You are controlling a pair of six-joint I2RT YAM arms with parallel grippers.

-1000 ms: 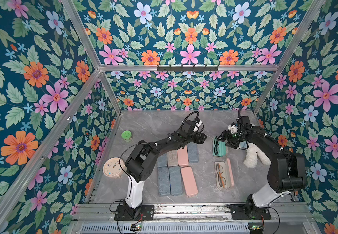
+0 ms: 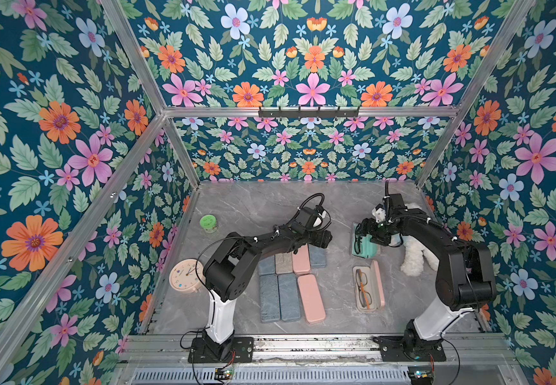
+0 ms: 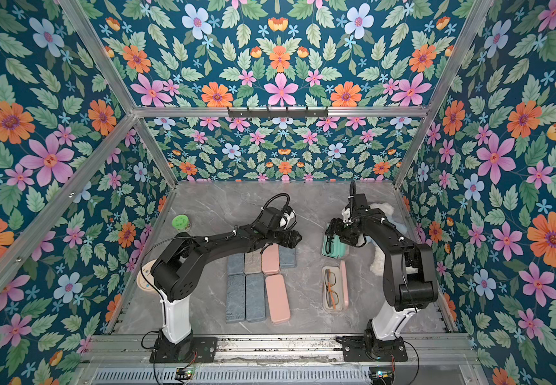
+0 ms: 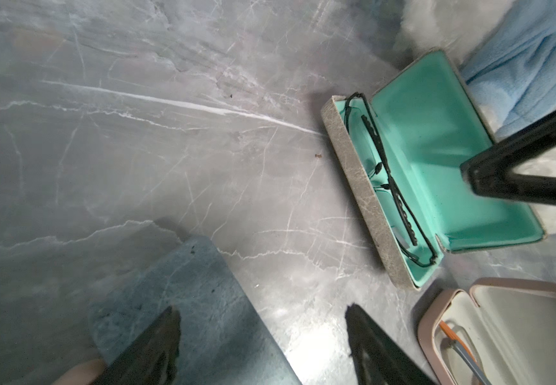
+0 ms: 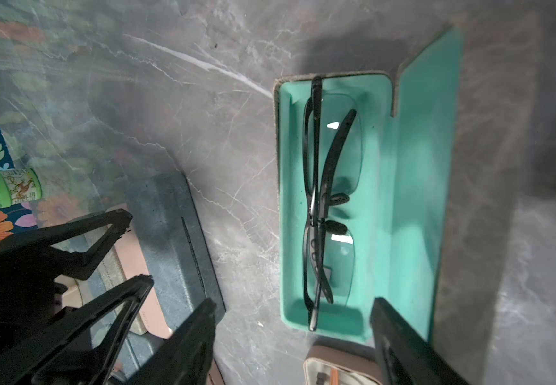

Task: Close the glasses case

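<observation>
A teal-lined grey glasses case (image 5: 371, 276) stands open on the table, black glasses (image 5: 319, 211) lying in its tray. Its lid (image 4: 444, 160) is raised and leans back to the right. Over this case my right gripper is open, nothing between its fingers; one finger (image 4: 502, 173) shows in front of the lid in the left wrist view, contact unclear. My left gripper is open and empty above a blue-grey case (image 4: 194, 301). A second open case, pink with a pale lining (image 2: 358, 303), holds orange-framed glasses (image 2: 364, 288).
Several shut cases, blue, grey and pink (image 2: 312, 298), lie together left of centre. A white plush toy (image 2: 412, 258) is to the right of the teal case. A round clock (image 2: 185, 276) and green-lidded jar (image 2: 208, 222) stand far left. The back table is clear.
My right gripper has moved slightly left and now covers more of the teal case, which appears shifted slightly right. My left gripper has drawn back a little to the left and toward the front.
</observation>
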